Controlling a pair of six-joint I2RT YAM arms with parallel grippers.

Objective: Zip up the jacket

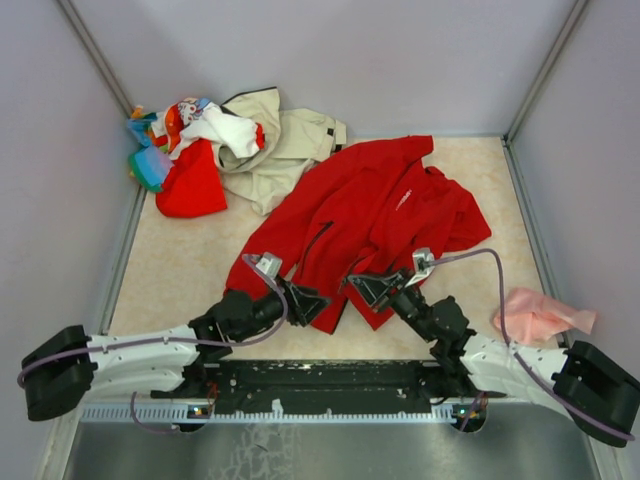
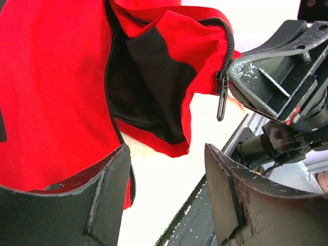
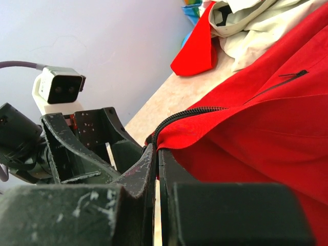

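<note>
The red jacket [image 1: 360,200] lies spread in the middle with its front edges apart, black lining showing in the left wrist view. My right gripper [image 1: 365,285] is shut on the raised zipper edge [image 2: 227,43] with its black slider [image 2: 222,84] and hanging pull tab, seen at its tip in the left wrist view. My left gripper [image 1: 305,305] stands open, nothing between its fingers, over the lower end of the other zipper edge [image 2: 130,182], which lies down along the jacket panel.
Crumpled beige, white and red garments [image 1: 240,150] lie piled at the back left. A pink cloth [image 1: 545,315] lies at the front right. Pale table [image 1: 170,260] is bare at the left. Walls bound the sides and back.
</note>
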